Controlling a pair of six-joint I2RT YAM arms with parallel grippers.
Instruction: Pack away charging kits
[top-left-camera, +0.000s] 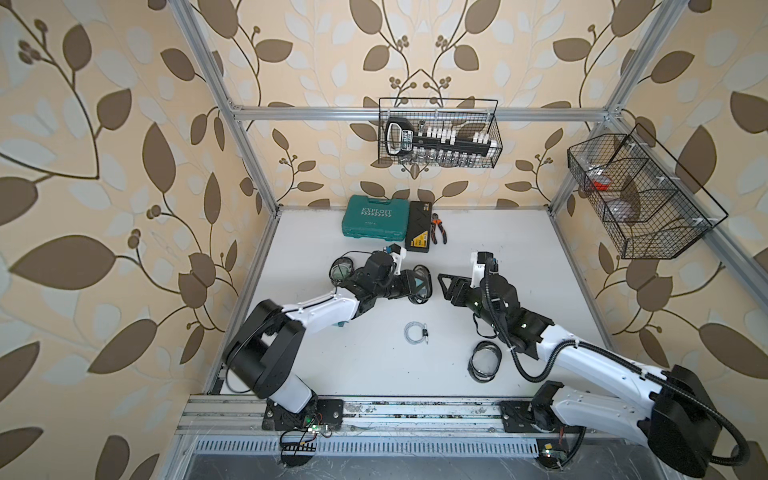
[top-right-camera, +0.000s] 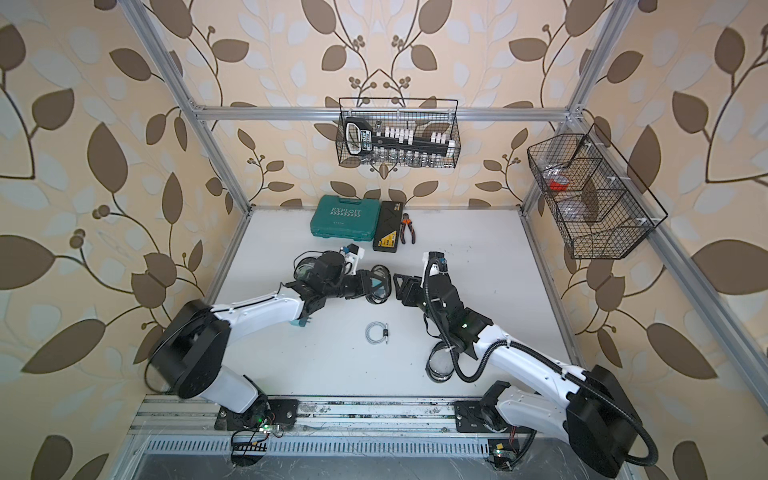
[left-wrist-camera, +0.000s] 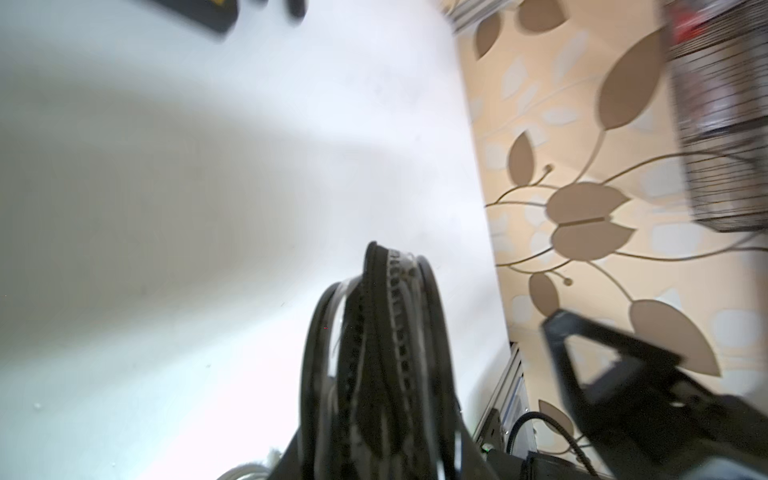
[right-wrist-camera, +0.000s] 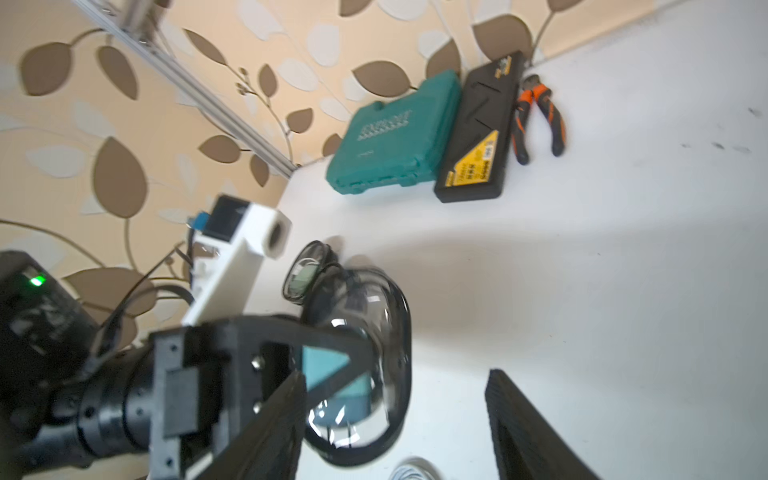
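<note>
My left gripper (top-left-camera: 414, 281) is shut on a clear-fronted black zipper case with a light blue item inside, held edge-up above the table's middle in the left wrist view. My right gripper is open just right of that case, its fingers apart and empty. Another small kit (right-wrist-camera: 304, 272) with a cable lies to the left. A pale coiled cable (top-left-camera: 413, 333) lies at the middle front, and an empty clear case with a black rim (top-left-camera: 484, 360) at the right front.
A green case (top-left-camera: 374, 214), black box (top-left-camera: 418, 224) and pliers (top-left-camera: 438, 228) stand along the back. Wire baskets (top-left-camera: 438, 136) hang on the back and right rails. The table's right part is mostly clear.
</note>
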